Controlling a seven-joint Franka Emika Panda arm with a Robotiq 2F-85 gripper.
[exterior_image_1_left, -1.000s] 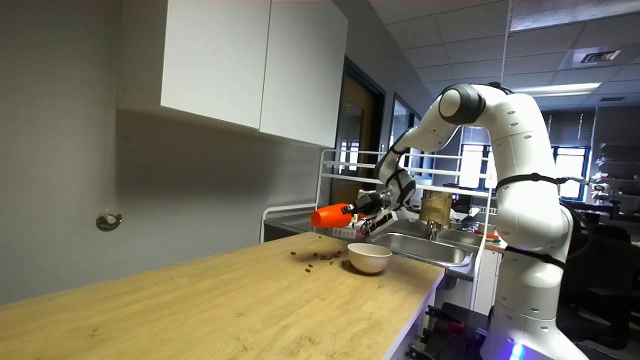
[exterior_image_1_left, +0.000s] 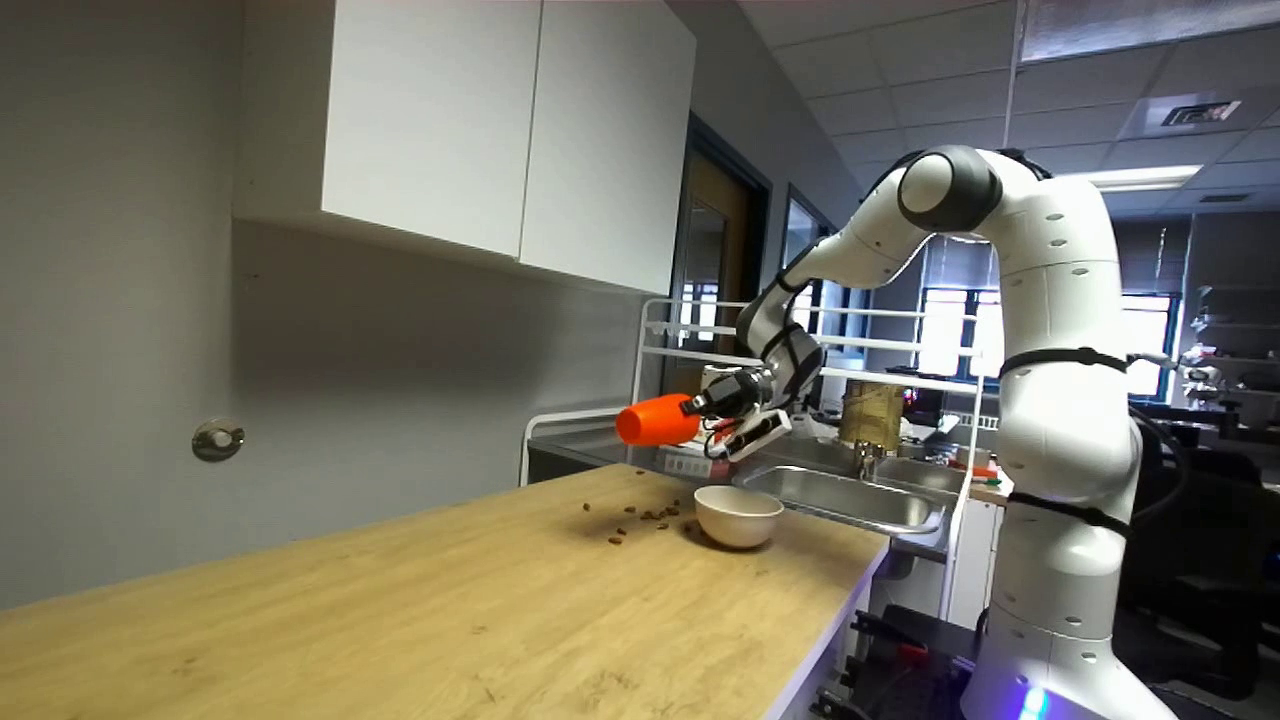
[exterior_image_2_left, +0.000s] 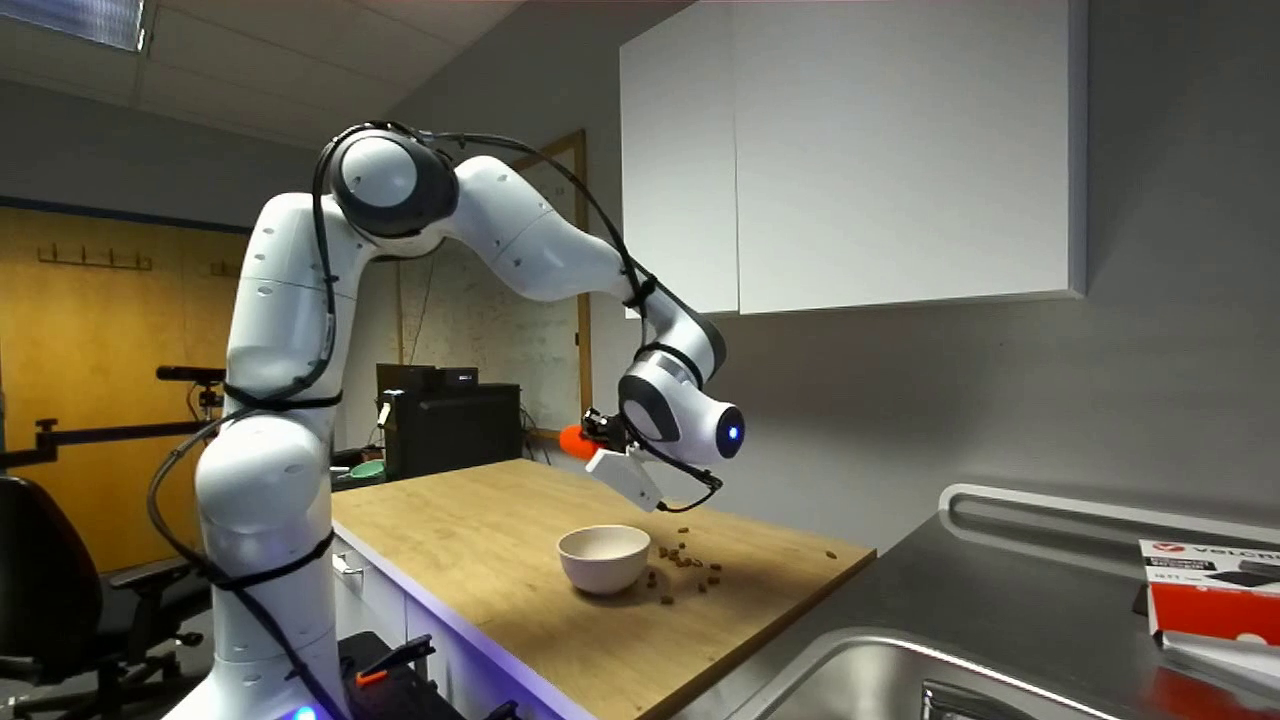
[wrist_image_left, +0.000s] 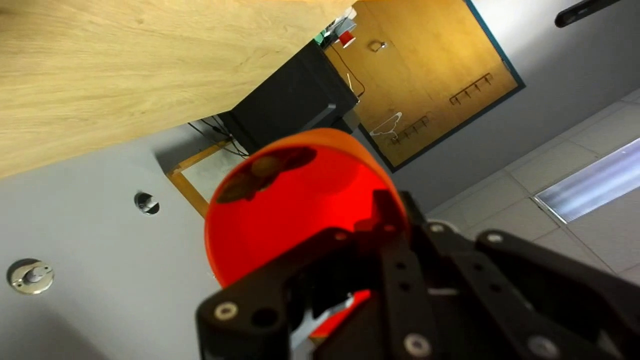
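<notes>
An orange-red cup (exterior_image_1_left: 657, 420) hangs above the table, lying nearly on its side, with my gripper (exterior_image_1_left: 701, 409) shut on it. Looking into its mouth in the wrist view, I see a few brown pieces inside the cup (wrist_image_left: 288, 204); dark fingers (wrist_image_left: 384, 240) overlap its rim. Below and to one side, a white bowl (exterior_image_1_left: 738, 517) stands upright on the wooden table. Small brown pieces (exterior_image_2_left: 679, 558) are scattered on the tabletop beside the bowl. What the bowl holds cannot be seen.
The wooden table (exterior_image_1_left: 396, 600) is clear over its near half. A metal sink (exterior_image_1_left: 828, 492) and a white rack (exterior_image_1_left: 816, 366) lie past the bowl's end. White cabinets (exterior_image_2_left: 900, 156) hang on the wall above. A red-and-white box (exterior_image_2_left: 1212, 600) sits on the dark counter.
The gripper and cup have shifted slightly up and to the left in exterior view 1. The bowl and the scattered pieces look the same.
</notes>
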